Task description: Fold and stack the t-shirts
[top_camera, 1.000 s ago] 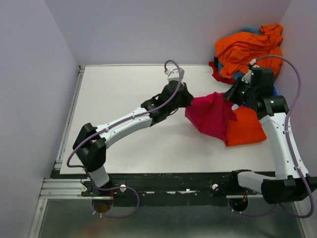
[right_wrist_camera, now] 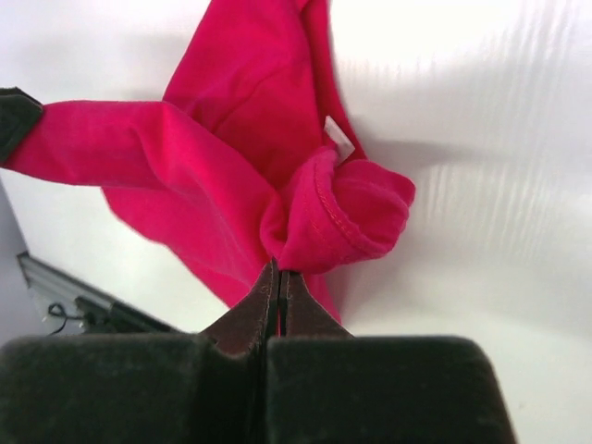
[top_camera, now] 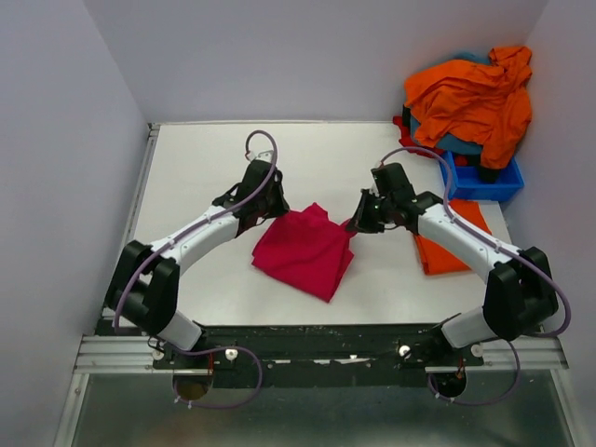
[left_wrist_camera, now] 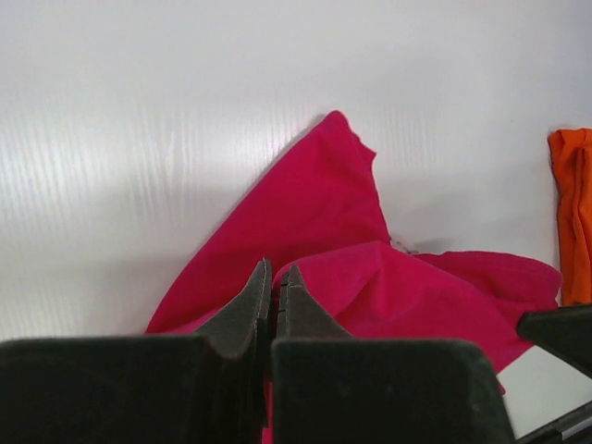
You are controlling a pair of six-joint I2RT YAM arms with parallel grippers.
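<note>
A crimson t-shirt [top_camera: 303, 253] hangs between my two grippers, its lower part against the white table in the middle. In the left wrist view my left gripper is shut on one edge of the shirt [left_wrist_camera: 310, 199]. My right gripper is shut on another edge, where a bunched fold of the shirt [right_wrist_camera: 347, 208] bulges above the fingertips; a small white tag [right_wrist_camera: 339, 139] shows beside it. In the top view the left gripper [top_camera: 285, 210] is at the shirt's left corner and the right gripper [top_camera: 351, 225] at its right one.
A folded orange shirt [top_camera: 453, 244] lies flat at the right. Behind it, a blue bin [top_camera: 510, 182] overflows with orange, blue and red clothes. The white table [top_camera: 196, 270] is clear at the left and along the back.
Both grippers have carried the crimson shirt leftward from near the orange shirt and toward the front. The shirt now spreads over the table's middle.
</note>
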